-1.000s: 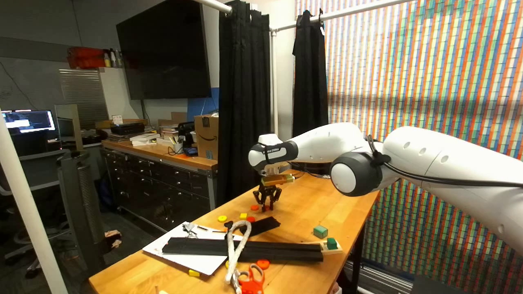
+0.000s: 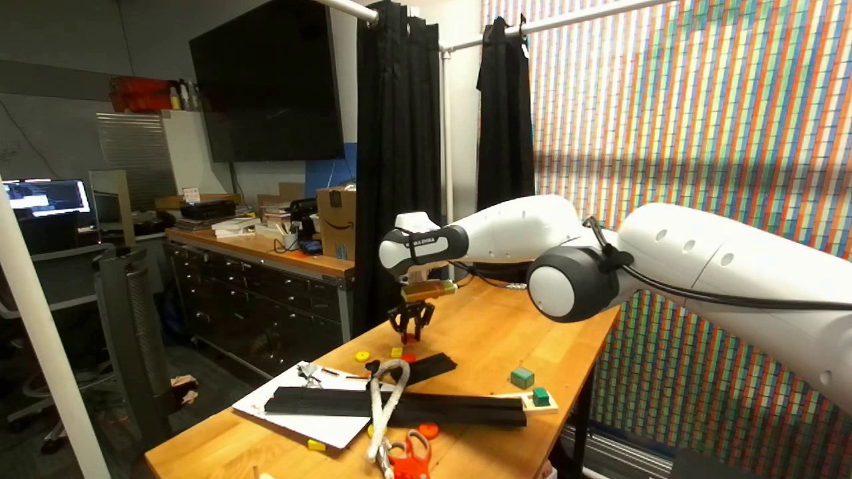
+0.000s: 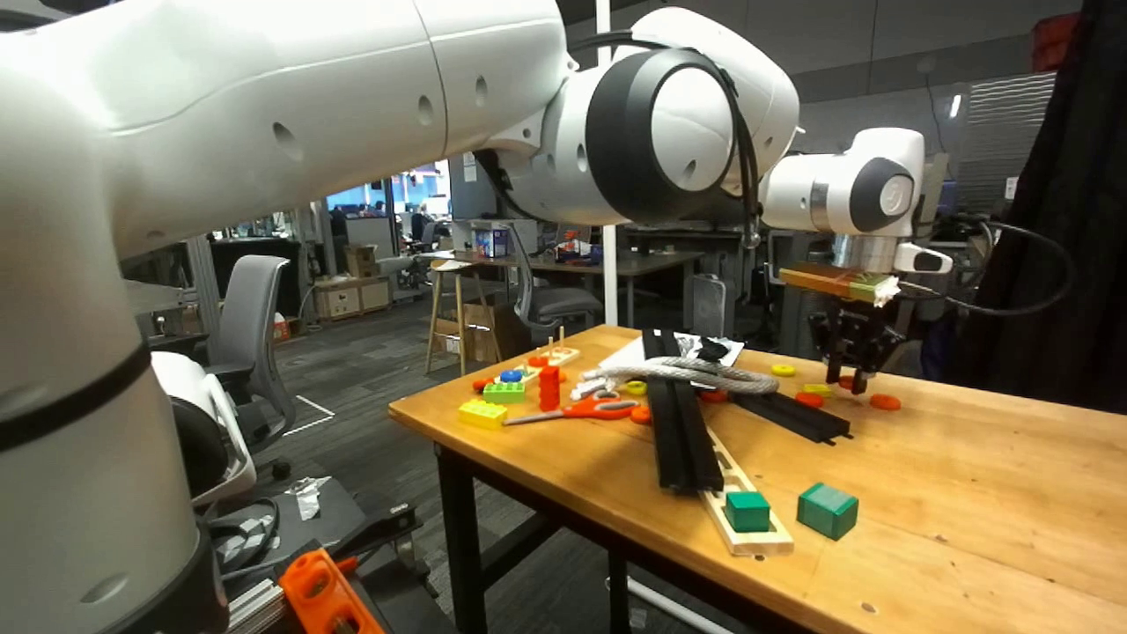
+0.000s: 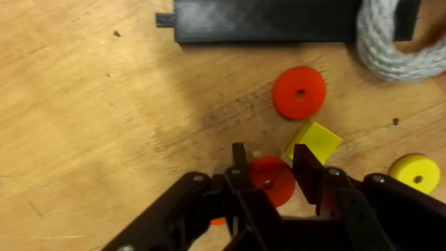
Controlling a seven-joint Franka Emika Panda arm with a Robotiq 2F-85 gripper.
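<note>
My gripper [image 2: 411, 338] points down, low over the far part of the wooden table. In the wrist view, its black fingers [image 4: 239, 155] stand apart, open, with a red disc [image 4: 274, 184] showing in the gap between them. Whether the pads touch this disc is unclear. A yellow block [image 4: 320, 142] sits close by the right fingertip. Another red disc [image 4: 299, 92] lies beyond the block, and a yellow disc [image 4: 416, 173] is off to the right. The left finger mostly covers an orange piece [image 4: 217, 221].
Black track pieces [image 2: 459, 408] and a looped grey rope [image 2: 389, 411] lie nearby, partly over a white board [image 2: 259, 399]. Orange-handled scissors [image 2: 411, 459] are at the front. Green cubes [image 3: 827, 511] stand at the table's near side in exterior view 2. Bare wood [image 3: 1004, 475] spreads to the right there.
In exterior view 1, the arm and gripper have shifted left along the table, from beside one red disc to over it. The loose objects around the rope and board look unmoved.
</note>
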